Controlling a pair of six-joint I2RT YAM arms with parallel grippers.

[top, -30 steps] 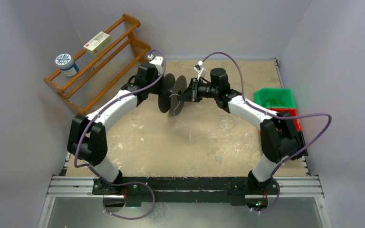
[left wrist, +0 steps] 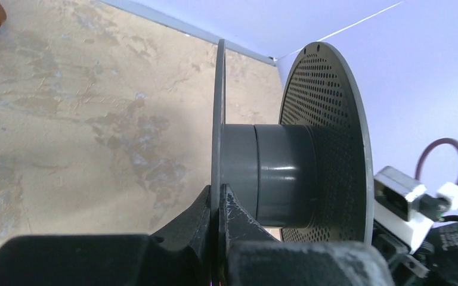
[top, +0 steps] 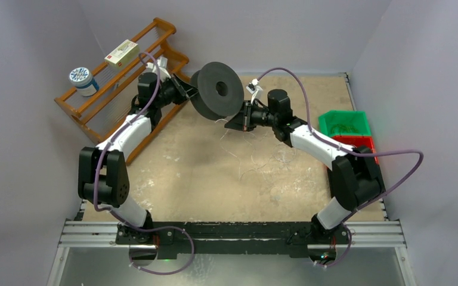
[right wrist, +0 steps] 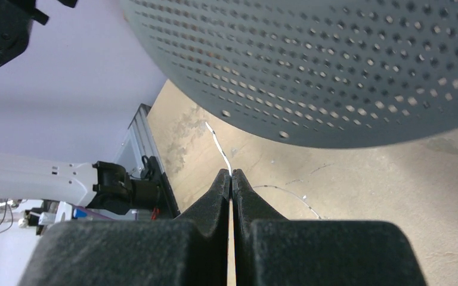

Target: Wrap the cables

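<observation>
A dark grey cable spool (top: pixel 232 98) is held up over the back of the table, tilted, one flange facing the top view. My left gripper (top: pixel 192 93) is shut on the edge of its left flange; in the left wrist view that thin rim runs between the fingers, and the spool's smooth hub (left wrist: pixel 283 173) looks bare. To the right, my right gripper (top: pixel 226 124) is shut on a thin white cable (right wrist: pixel 217 143), whose short end sticks out past the fingertips. The perforated flange (right wrist: pixel 334 77) lies just above those fingertips. More white cable trails loosely across the table.
A wooden rack (top: pixel 166 25) stands behind the left arm, carrying a yellowish box (top: pixel 122 53) and a white-and-blue tub (top: pixel 83 80). At the right edge sit a green bin (top: pixel 361 122) and a red bin (top: pixel 358 140). The table's front half is clear.
My left arm has moved back and left, turning the spool so that its right flange now faces the top view. The right gripper has stayed nearly in place.
</observation>
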